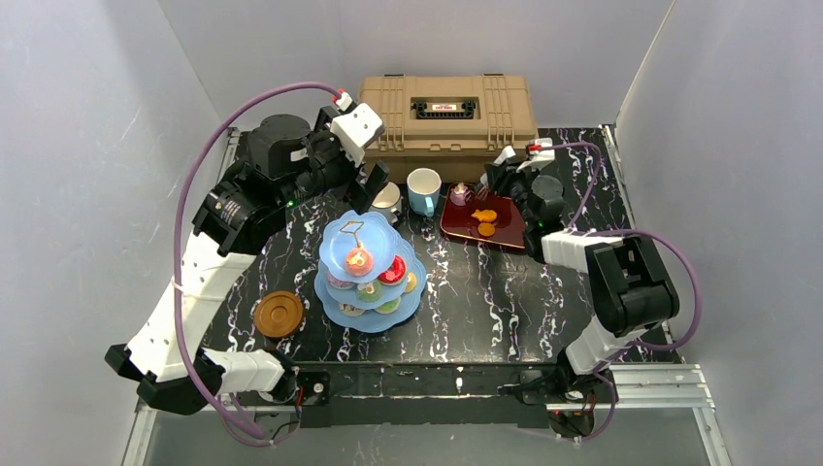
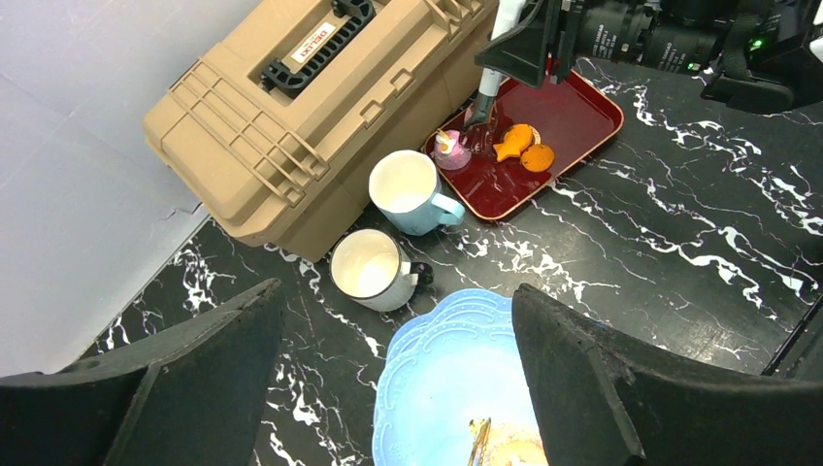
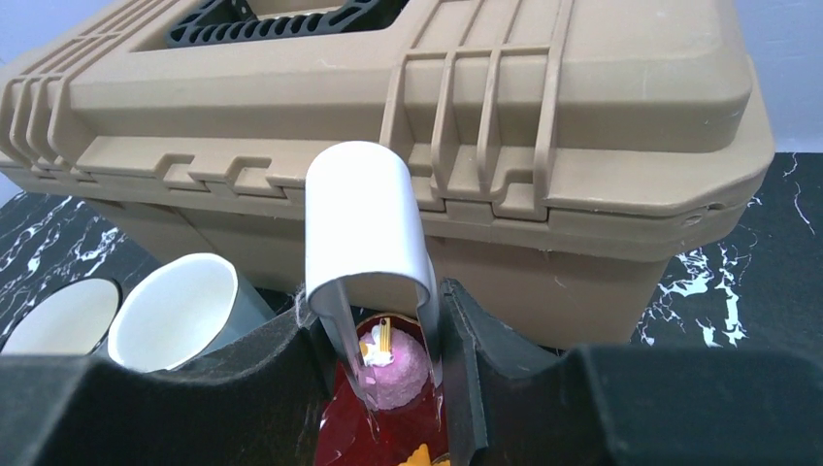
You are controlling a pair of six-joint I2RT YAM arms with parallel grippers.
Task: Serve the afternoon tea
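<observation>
My right gripper (image 1: 493, 177) is shut on white tongs (image 3: 359, 194) with clear ends, over the dark red tray (image 1: 514, 221). Between the tong arms in the right wrist view shows a pink cake (image 3: 396, 377) with a white and yellow topping. In the left wrist view the tong tips are close beside that cake (image 2: 451, 150); whether they touch it I cannot tell. An orange fish-shaped treat (image 2: 513, 142) and a round orange one (image 2: 538, 158) lie on the tray. My left gripper hangs open and empty above the blue tiered stand (image 1: 337, 249), which carries several small cakes.
Left of the tray stand a light blue mug (image 1: 423, 191) and a white mug (image 1: 387, 201). A tan case (image 1: 446, 116) blocks the back. A brown round lid (image 1: 279, 314) lies at the left. The front right of the table is clear.
</observation>
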